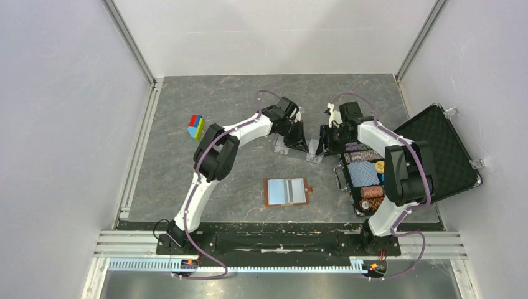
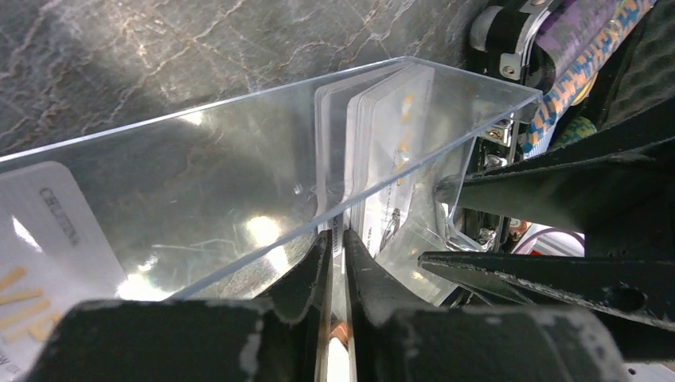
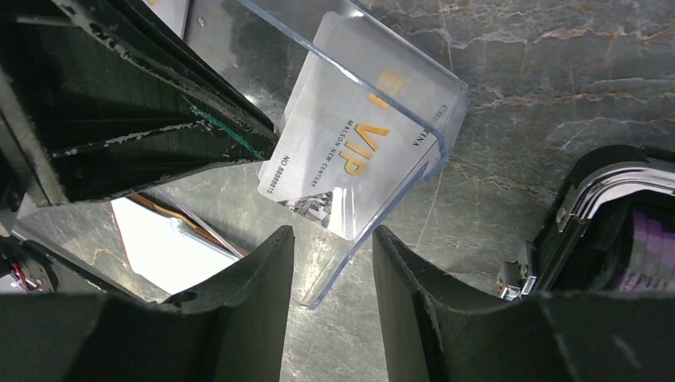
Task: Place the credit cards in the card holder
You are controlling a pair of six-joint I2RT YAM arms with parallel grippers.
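Observation:
A clear card holder (image 2: 215, 215) lies between my arms. White cards (image 2: 390, 135) stand bunched at its right end, and another card (image 2: 48, 231) shows at its left end. In the right wrist view, the front card (image 3: 350, 143) bears gold VIP lettering. At the holder's near wall, the fingers of my left gripper stand close together with a narrow gap. A card edge seems to lie at their tips, but whether it is held is unclear. My right gripper is open; the holder's end edge shows between its fingers.
A brown-edged clipboard-like item (image 1: 286, 192) lies in front. An open black case (image 1: 367, 174) with several rolls stands to the right, close to my right arm. Coloured blocks (image 1: 195, 126) sit at far left. The middle left of the table is clear.

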